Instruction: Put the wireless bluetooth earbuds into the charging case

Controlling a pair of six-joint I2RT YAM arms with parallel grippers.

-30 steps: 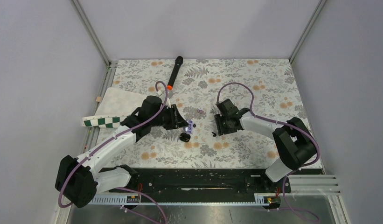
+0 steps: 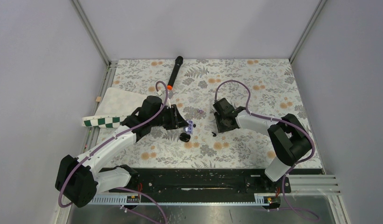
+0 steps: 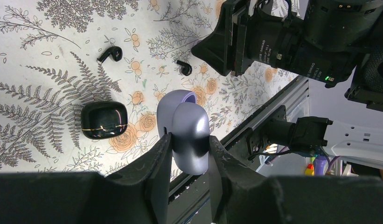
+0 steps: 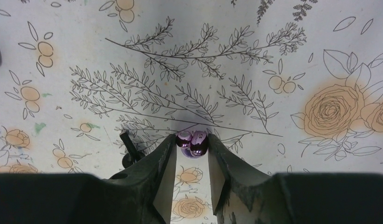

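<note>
My left gripper is shut on an open lilac charging case [image 3: 191, 121], which shows at centre in the top view [image 2: 189, 128]. My right gripper is low over the mat, fingertips either side of a shiny purple piece [image 4: 198, 143], likely an earbud; whether they grip it is unclear. Two black earbuds [image 3: 112, 54] [image 3: 184, 68] lie apart on the mat. A glossy black case [image 3: 104, 120] lies beside them.
A black microphone [image 2: 175, 70] lies at the back. A white board with a green checked strip [image 2: 105, 121] is at the left. The floral mat is clear at the back right.
My right arm has shifted slightly left and toward the back over the last second. The left arm and the things on the mat look unchanged.
</note>
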